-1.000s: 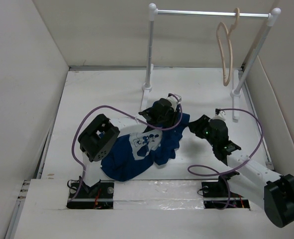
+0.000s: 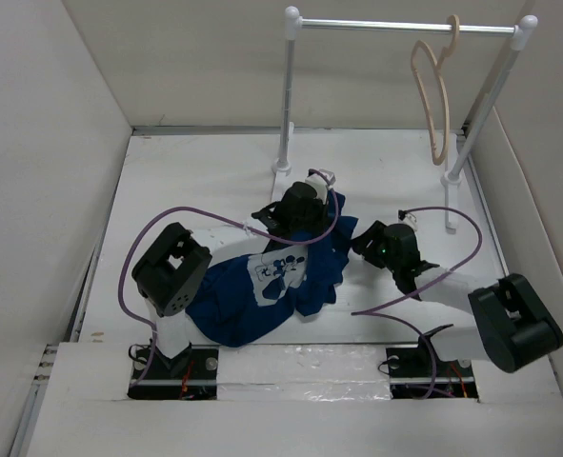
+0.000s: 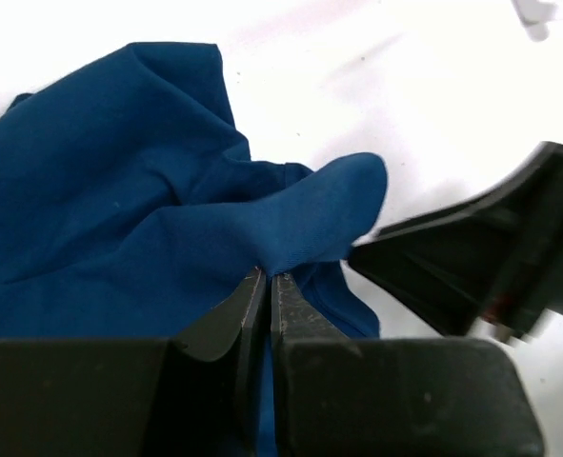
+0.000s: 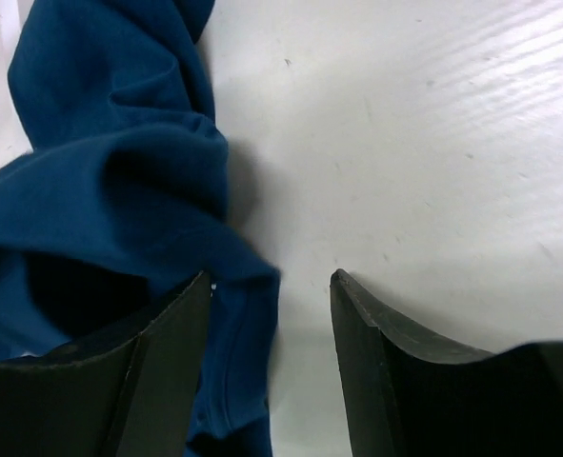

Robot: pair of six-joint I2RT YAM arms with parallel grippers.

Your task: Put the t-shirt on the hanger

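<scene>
The navy t-shirt with a white print lies crumpled on the white floor. In the left wrist view my left gripper is shut on a fold of the cloth, its tip sticking up beyond the fingers. My right gripper stands open at the shirt's right edge; in the right wrist view the cloth reaches between and beside its left finger, the right finger over bare floor. A beige hanger hangs on the rail at the back right.
A white-and-silver rack stands at the back, its posts and feet on either side. Purple cables loop over both arms. Bare floor lies at the back left and right of the shirt; walls enclose the sides.
The left arm has shifted toward the left and back. The right arm has swung, its gripper moving slightly left and down in the top view, closer to the shirt.
</scene>
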